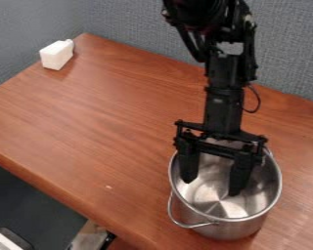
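Note:
A stainless steel pot [258, 209] with a wire handle stands on the wooden table at the lower right. My black gripper [215, 172] reaches down into it, its fingers spread open on either side of the pot's interior. I see nothing held between them; the pot's floor is partly hidden behind the gripper.
A white block [58, 54] sits at the table's far left corner. The wooden table [87, 117] is otherwise clear across its middle and left. A grey partition runs along the back, and a dark gap lies beyond the front left edge.

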